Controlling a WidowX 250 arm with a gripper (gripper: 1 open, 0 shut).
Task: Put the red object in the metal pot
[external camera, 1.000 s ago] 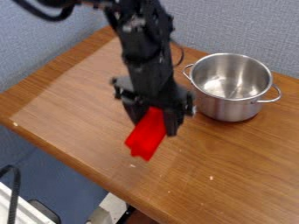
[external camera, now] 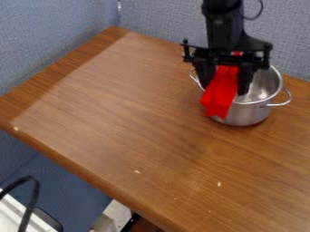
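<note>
The red object [external camera: 220,91] hangs from my black gripper [external camera: 226,68], which is shut on it. It looks soft and slopes down to the left, with a small red part also showing between the fingers. Behind and to the right of it stands the shiny metal pot [external camera: 251,113], a loop handle on each side. From this angle, the red object covers the pot's left rim and wall. Whether it is above the opening or in front of the pot I cannot tell. The arm hides part of the pot's back rim.
The wooden table [external camera: 121,100] is bare to the left and in front of the pot. Blue-grey partitions [external camera: 54,32] border its left and back edges. A black cable and a white item [external camera: 13,217] lie off the table at the lower left.
The gripper, with the red object in it, has travelled back and to the right, from over the open table to the pot. The pot has stayed in place.
</note>
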